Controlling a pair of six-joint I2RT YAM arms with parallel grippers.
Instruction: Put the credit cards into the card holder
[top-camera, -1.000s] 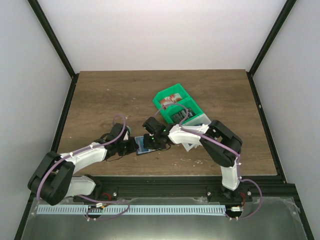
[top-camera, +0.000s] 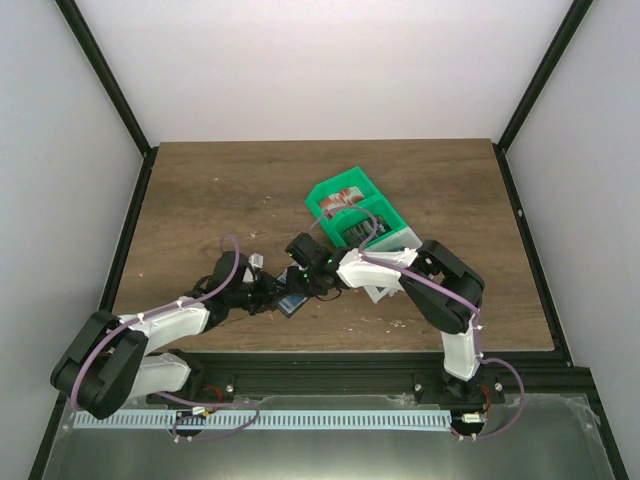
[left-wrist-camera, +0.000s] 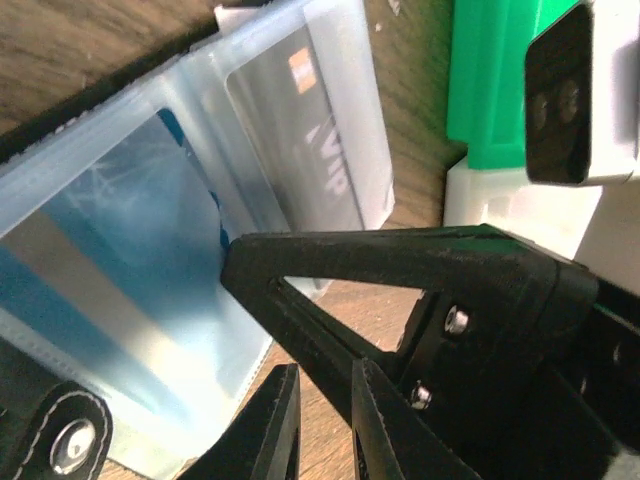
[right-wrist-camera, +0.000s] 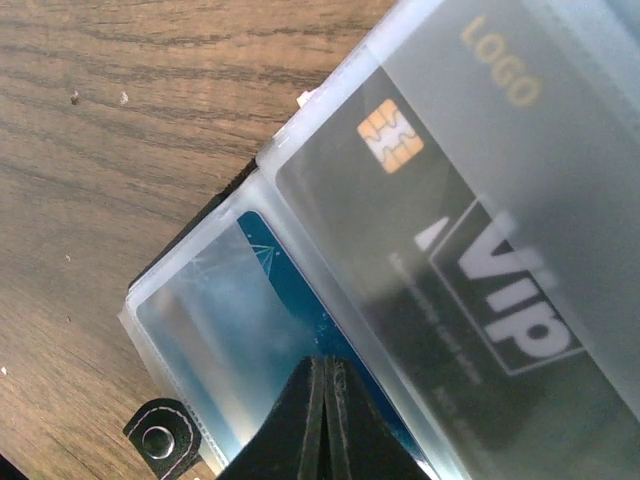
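The clear card holder lies open on the table, turned at a slant, with a blue card (right-wrist-camera: 200, 310) in one sleeve and a grey VIP card (right-wrist-camera: 440, 250) in the neighbouring one. Its black snap tab (right-wrist-camera: 158, 440) sticks out at the end. My right gripper is shut with nothing visible between its fingers; the tips are at the blue card's sleeve by the seam. In the left wrist view, my left gripper stands part open beside the holder's edge, its gap empty. From above, both grippers hide much of the holder (top-camera: 291, 304).
A green tray (top-camera: 388, 209) with red and dark cards stands behind the right arm. White pieces (top-camera: 380, 293) lie partly under that arm. The two grippers are very close together; the table's left and back are free.
The left gripper has shifted slightly right, toward the right gripper. The holder has turned from nearly square to the table edge to a slant. The right arm looks still.
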